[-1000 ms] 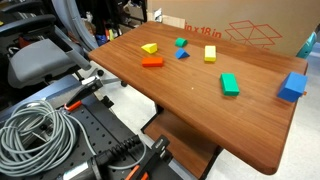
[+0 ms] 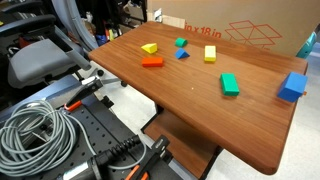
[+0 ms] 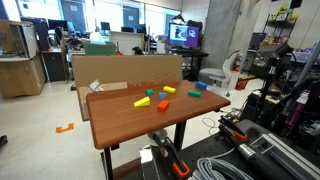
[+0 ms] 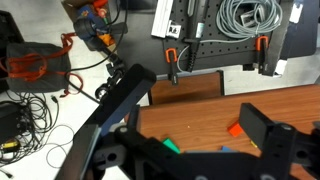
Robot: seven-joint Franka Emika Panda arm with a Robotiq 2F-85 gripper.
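Coloured blocks lie spread over the brown wooden table (image 2: 190,95). Toward its far left are a yellow block (image 2: 150,48), an orange-red block (image 2: 152,62), a small green block (image 2: 181,42) and a blue wedge (image 2: 182,54). Another yellow block (image 2: 210,54) sits near the back. A larger green block (image 2: 229,85) and a big blue block (image 2: 292,87) stand to the right. In the wrist view my gripper is open, its dark fingers at the bottom, with the tabletop below. Parts of a green block (image 4: 171,145) and an orange-red block (image 4: 235,130) show there.
A cardboard panel (image 3: 125,72) borders the table's back. Coiled cable (image 2: 35,140) and a black metal frame (image 2: 105,155) lie beside the near edge. An office chair (image 2: 35,65) is at the left. Bare wood fills the table's middle and near right.
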